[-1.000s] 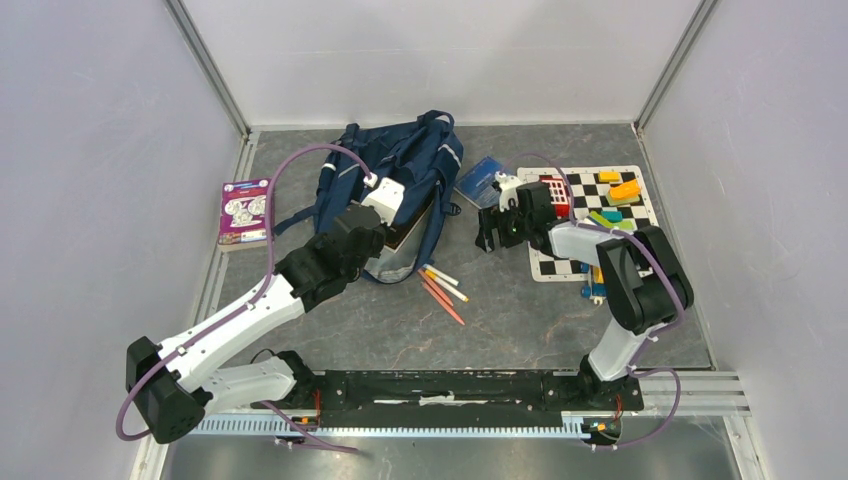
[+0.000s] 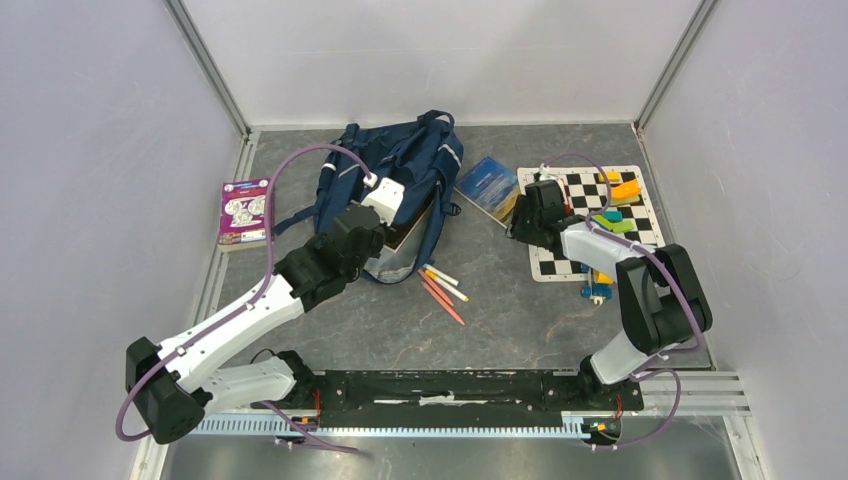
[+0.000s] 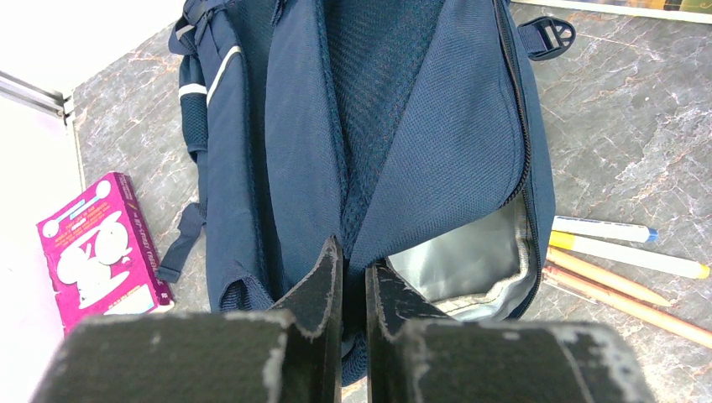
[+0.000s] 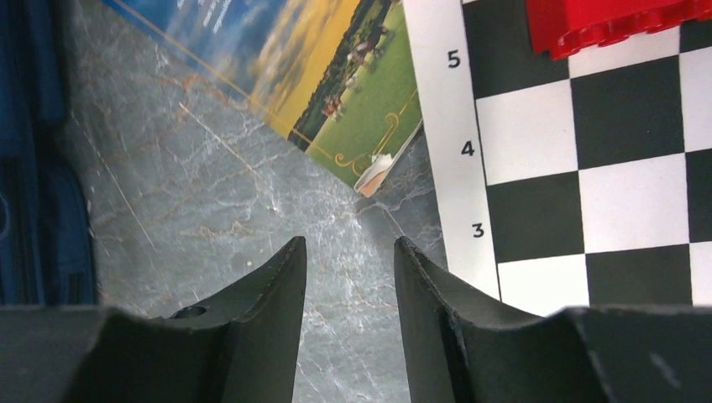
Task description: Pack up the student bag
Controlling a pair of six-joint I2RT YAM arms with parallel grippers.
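Note:
A dark blue bag (image 2: 392, 160) lies at the back, left of centre, its mouth gaping toward the front with the grey lining (image 3: 470, 260) showing. My left gripper is shut on the bag's fabric edge. In the top view the left arm covers part of the opening. My right gripper hovers part open beside the chessboard (image 4: 529, 134), nothing between its fingers. Just beyond its fingertips lies the near corner of a blue and green picture book (image 4: 353, 126), flat on the floor. The pink book (image 2: 243, 213) rests at the far left.
Several markers and pencils (image 2: 441, 290) lie in front of the bag. On the chessboard sit a red block (image 4: 588, 25), a yellow-orange block (image 2: 625, 190) and green pieces (image 2: 615, 223). The floor at front centre is clear.
My right gripper has moved right, from over the floor near the book to the chessboard's left edge, and its fingers have drawn closer together. The left arm and the bag look unmoved.

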